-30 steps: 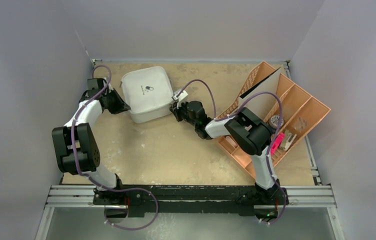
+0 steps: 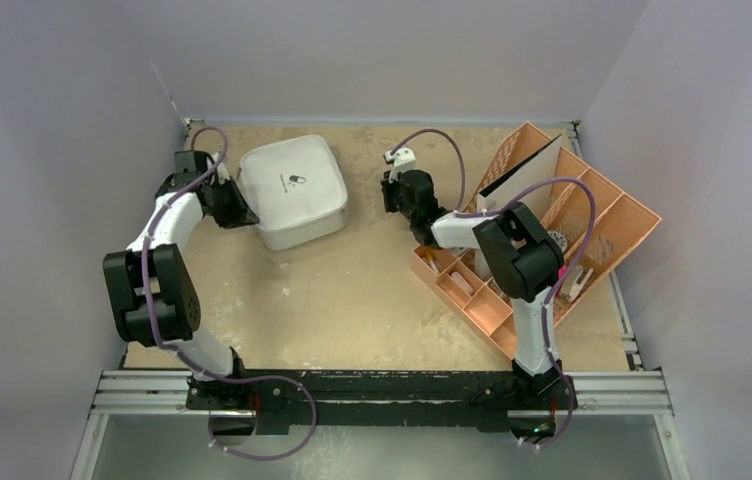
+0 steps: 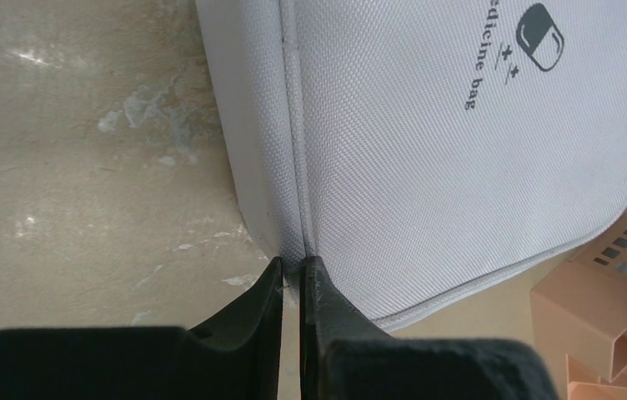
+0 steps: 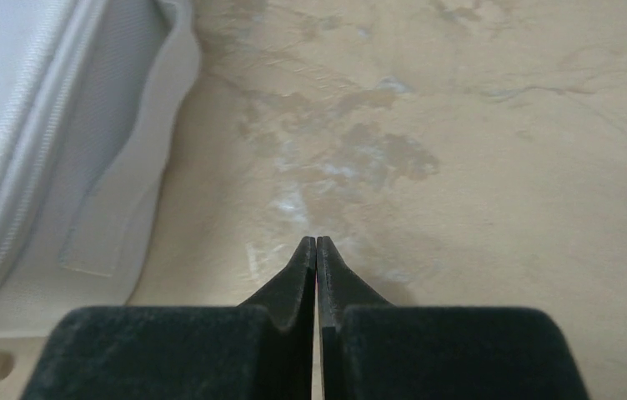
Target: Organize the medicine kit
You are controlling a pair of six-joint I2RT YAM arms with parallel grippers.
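Note:
A white medicine bag, printed with a pill logo, lies closed at the back left of the table. My left gripper is at its left edge; in the left wrist view its fingertips are shut on the zipped edge of the bag. My right gripper is right of the bag and apart from it. In the right wrist view it is shut with nothing visible between its fingers, over bare table, with the bag's side and a fabric strap at the left.
An orange compartment organizer holding small items and a white board stands on the right, partly under the right arm. The table's middle and front left are clear.
My right gripper has moved back and to the right, away from the bag's right side. My left gripper and the bag have shifted very little.

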